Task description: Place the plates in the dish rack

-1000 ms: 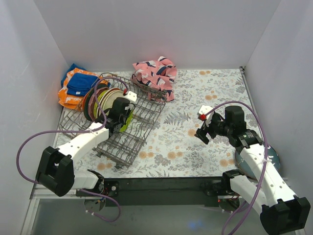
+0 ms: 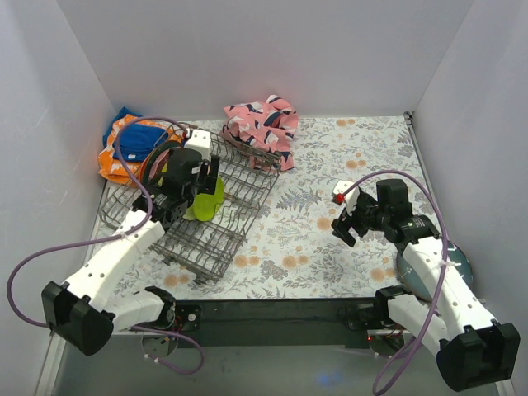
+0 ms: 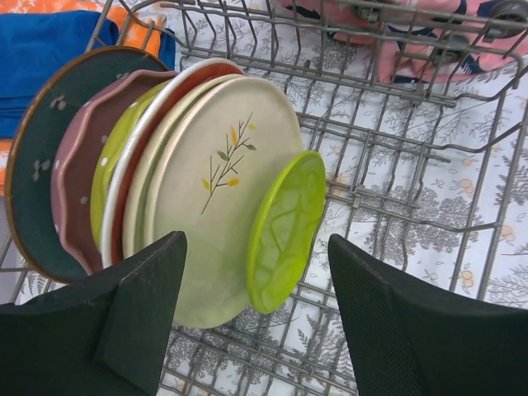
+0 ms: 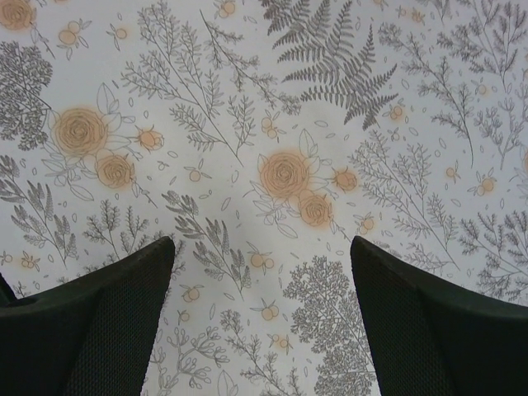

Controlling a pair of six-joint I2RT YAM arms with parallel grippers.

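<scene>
Several plates stand on edge in the wire dish rack [image 2: 219, 239]. In the left wrist view a small green plate [image 3: 286, 231] leans beside a cream plate [image 3: 227, 157] with a twig pattern; farther left are a pink wavy-edged plate [image 3: 78, 169] and a dark green plate [image 3: 33, 177]. My left gripper is open above the rack, its fingers apart, the green plate and the cream plate showing between them without being gripped. Over the bare patterned tabletop, my right gripper [image 2: 345, 233] stands open and empty.
Behind the rack lie a pink patterned cloth [image 2: 260, 128] and an orange and blue cloth [image 2: 132, 144]. A round dark object [image 2: 458, 272] sits at the right edge, partly behind the right arm. The middle of the tabletop [image 2: 301, 223] is clear.
The left gripper has opened and shifted up and left from the green plate, which now stands free in the rack. The right arm has barely moved.
</scene>
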